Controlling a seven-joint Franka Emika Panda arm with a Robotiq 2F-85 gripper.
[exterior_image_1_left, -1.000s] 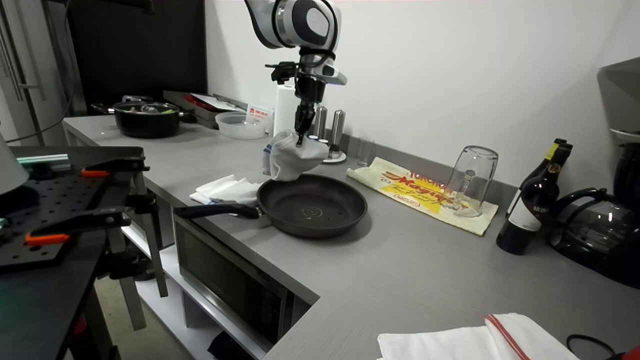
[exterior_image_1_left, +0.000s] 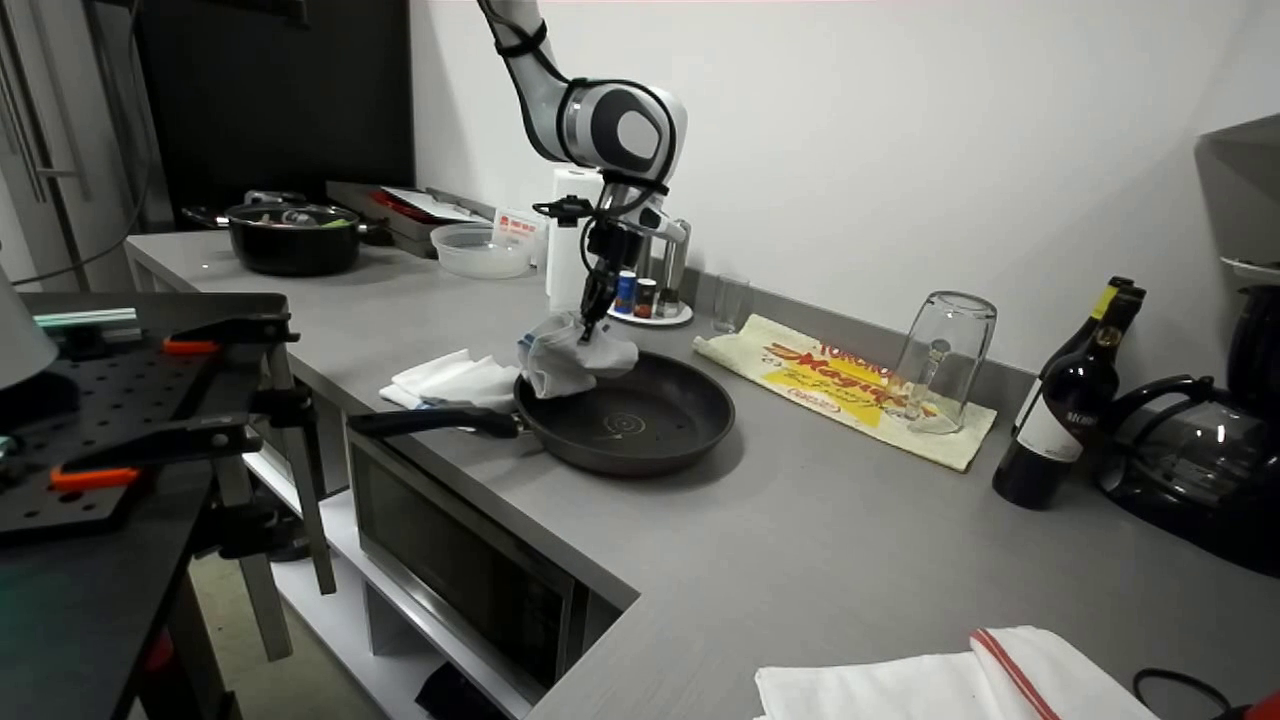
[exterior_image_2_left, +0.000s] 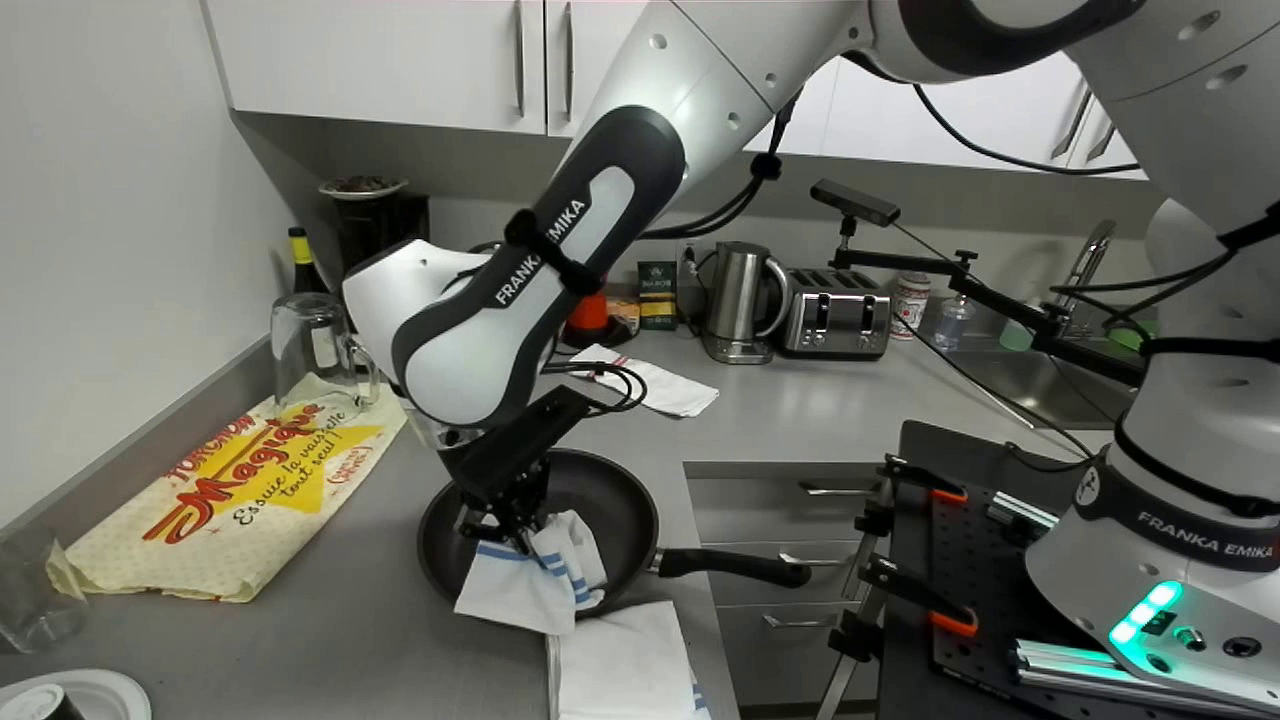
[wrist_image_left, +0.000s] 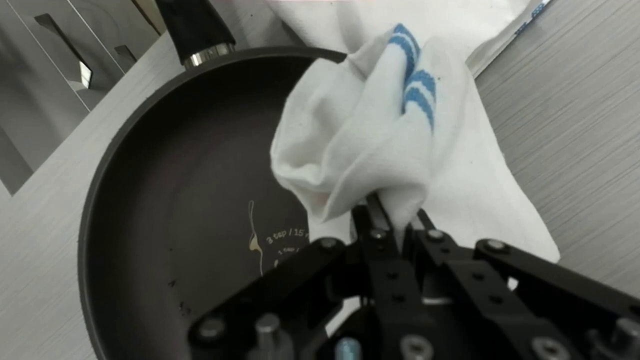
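Observation:
A white cloth with blue stripes (wrist_image_left: 372, 132) is pinched in my gripper, which is shut on a fold of it. In exterior view 1 the bunched cloth (exterior_image_1_left: 564, 356) hangs over the left rear part of a black frying pan (exterior_image_1_left: 672, 414), drooping into it and over its rim. My gripper (exterior_image_1_left: 588, 330) points down above that side of the pan. Dark specks and printed markings show on the pan's inner base (wrist_image_left: 180, 210) in the wrist view. Left of the held cloth, a second folded white cloth (exterior_image_2_left: 624, 666) lies on the counter beside the pan.
The pan's handle (exterior_image_1_left: 432, 420) juts over the counter's front edge. A yellow printed towel (exterior_image_1_left: 840, 390) with an upturned glass jug (exterior_image_1_left: 948, 360) lies to the pan's right. Condiment shakers (exterior_image_1_left: 648, 294) stand close behind my gripper. Grey counter (exterior_image_1_left: 768, 540) right of the pan is otherwise clear.
My gripper has come down with the cloth from above the pan's rear rim. The cloth's lower part now hangs inside the pan; the pan has stayed put.

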